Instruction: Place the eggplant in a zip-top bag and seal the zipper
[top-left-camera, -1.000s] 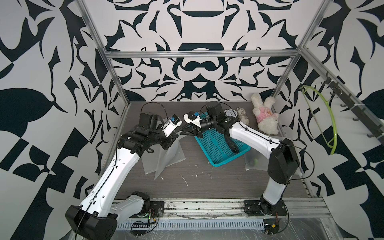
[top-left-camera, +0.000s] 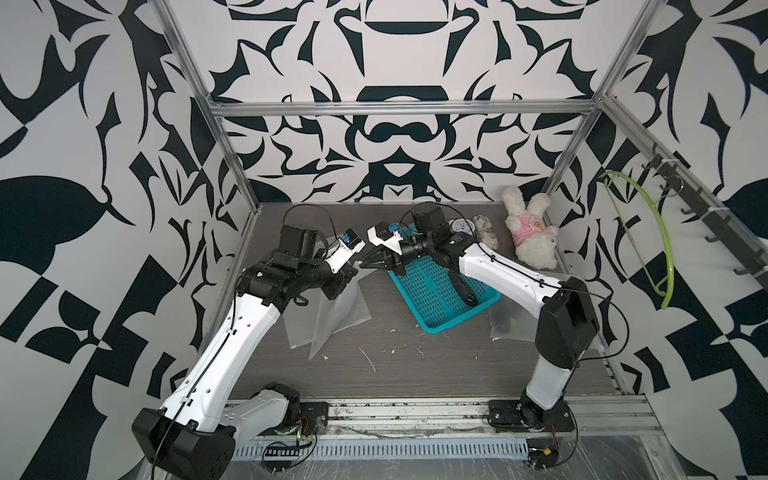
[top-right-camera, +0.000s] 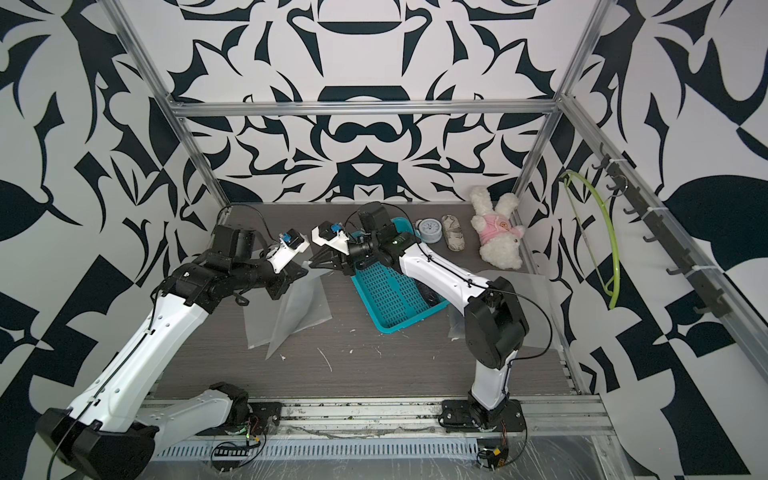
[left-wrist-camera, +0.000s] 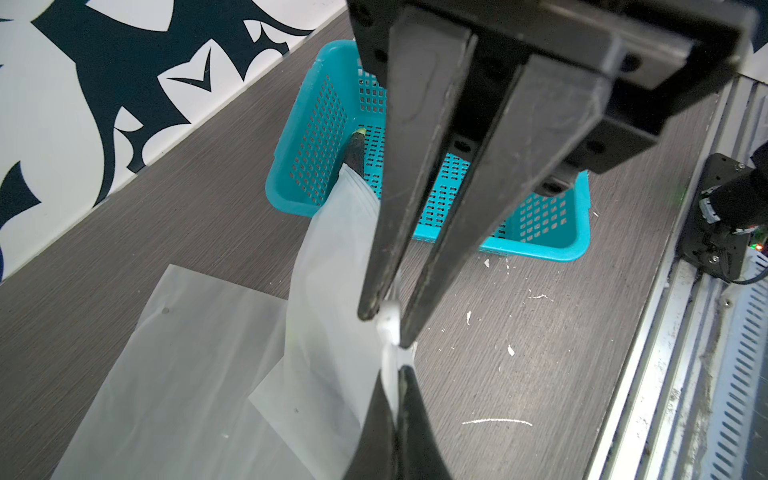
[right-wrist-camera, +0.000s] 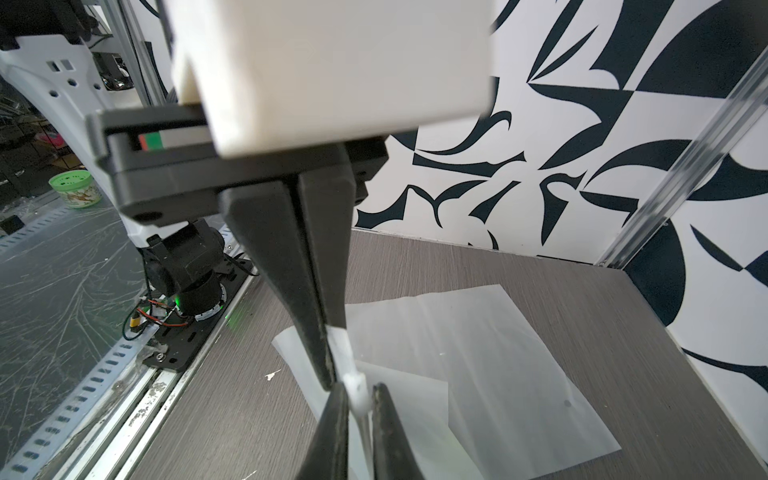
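My left gripper is shut on the thin white zipper edge of a translucent bag (left-wrist-camera: 328, 304), which hangs over the table. My right gripper faces it very close, its fingertips slightly apart around the same white edge; whether they grip it is unclear. Both are near the basket's left end in the top views. In the teal basket (top-left-camera: 424, 316) lies a dark elongated thing (top-left-camera: 465, 294), apparently the eggplant, partly hidden by the right arm.
More translucent sheets or bags lie on the table (top-left-camera: 384, 376) at left and right. A plush rabbit (top-left-camera: 529, 232), a shoe (top-right-camera: 452, 232) and a round white item (top-right-camera: 429, 229) stand at the back right. The front middle is clear apart from scraps.
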